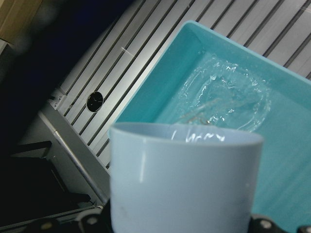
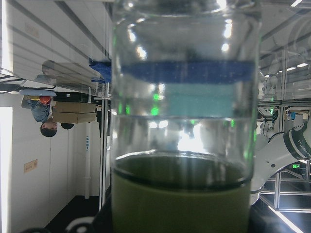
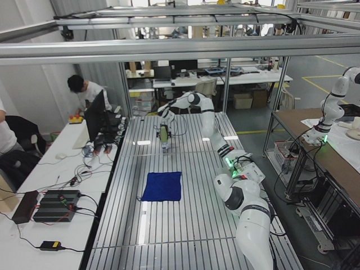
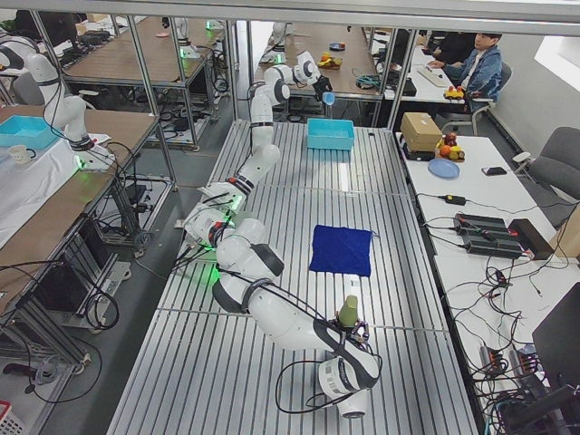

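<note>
My right gripper [image 4: 350, 328] is shut on a clear cylindrical container with a green top part, held upright above the slatted table in both camera views and filling the middle of the right wrist view. My left gripper [image 4: 323, 91] is shut on a light blue cup [image 1: 182, 189] at the far end in the camera right view; the left wrist view shows the cup above a turquoise tray [image 4: 330, 142], whose floor has a clear, wet-looking patch. A folded dark blue cloth [image 3: 162, 186] lies flat mid-table.
Most of the slatted table [image 3: 185, 219] is clear around the cloth. Side desks hold electronics, cables, cardboard boxes [image 4: 420, 131] and a blue plate [image 4: 443, 169]. Metal frame bars run overhead; people sit at neighbouring desks.
</note>
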